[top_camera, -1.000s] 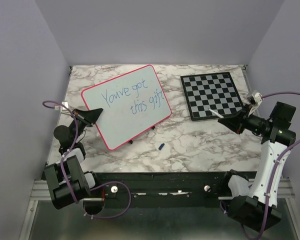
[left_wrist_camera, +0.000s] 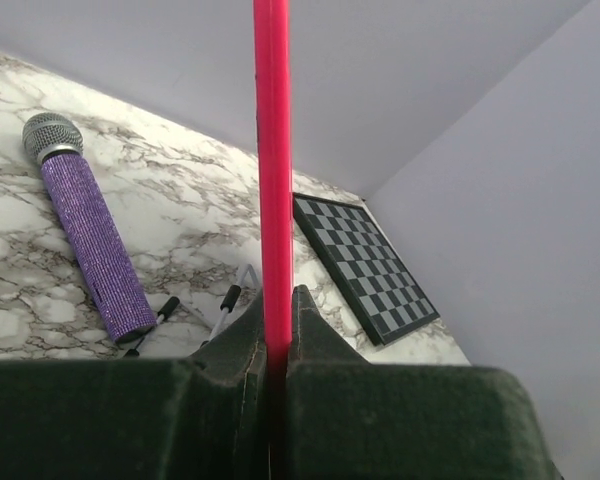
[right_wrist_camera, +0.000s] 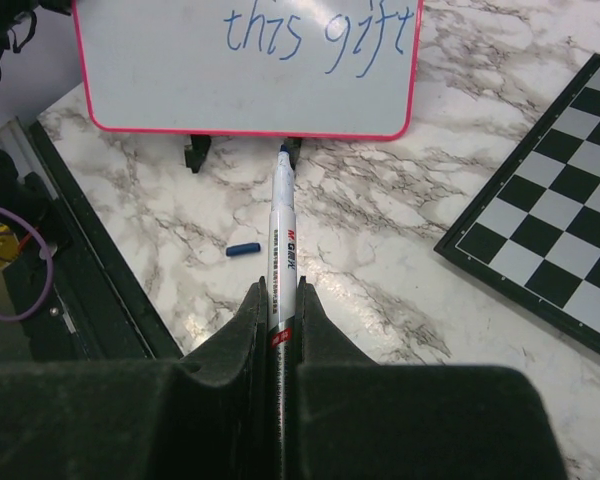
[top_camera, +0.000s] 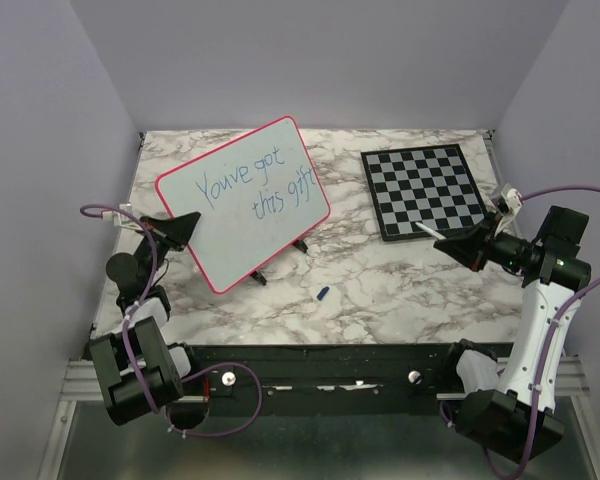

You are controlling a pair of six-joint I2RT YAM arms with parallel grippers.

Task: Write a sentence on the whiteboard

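A whiteboard (top_camera: 240, 240) with a red rim leans at a slant on the left of the table, reading "You've got this gift" in blue. My left gripper (top_camera: 190, 222) is shut on its left edge; in the left wrist view the red rim (left_wrist_camera: 274, 180) rises between the fingers. My right gripper is shut on a white marker (right_wrist_camera: 282, 220), its blue tip pointing toward the board, held at the table's right side, apart from it. A small blue cap (right_wrist_camera: 243, 249) lies on the marble below the board.
A checkered board (top_camera: 423, 192) lies at the back right. In the left wrist view, a purple microphone (left_wrist_camera: 90, 230) lies behind the whiteboard, near dark stand pieces (left_wrist_camera: 230, 300). The front middle of the table is clear apart from the cap.
The whiteboard, in my left gripper, has shifted slightly left over the last second, uncovering more of the dark supports. The right arm is almost unmoved.
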